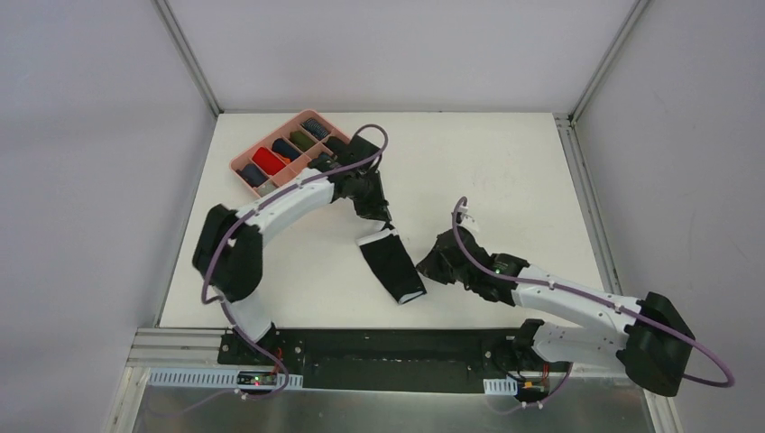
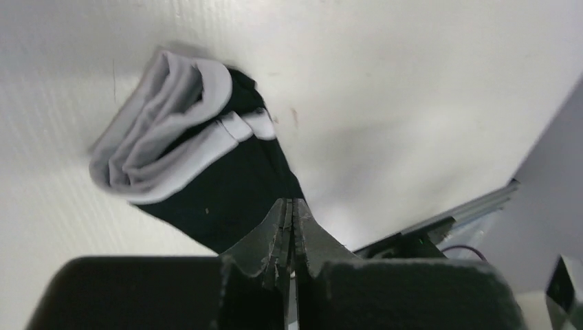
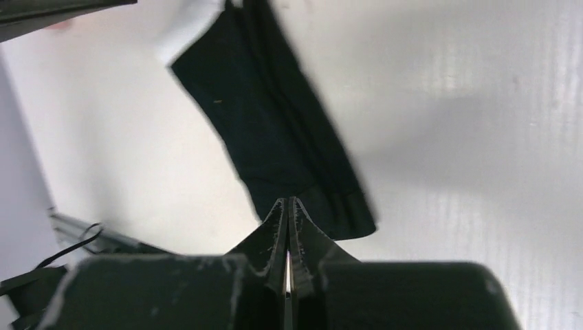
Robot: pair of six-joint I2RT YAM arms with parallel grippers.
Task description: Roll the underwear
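Black underwear (image 1: 391, 269) lies flat in a long strip near the table's centre, with white bands at both ends. In the left wrist view its pale band (image 2: 158, 137) is bunched at the upper end; in the right wrist view the dark cloth (image 3: 268, 130) shows lengthwise folds. My left gripper (image 1: 382, 215) is above the upper end, shut with nothing visible between its fingers. My right gripper (image 1: 426, 269) is shut beside the lower right of the cloth, nothing visible between its fingertips.
A pink divided box (image 1: 242, 164) at the back left holds several rolled garments, partly hidden by the left arm. The white table (image 1: 496, 171) is clear at the back right and front left.
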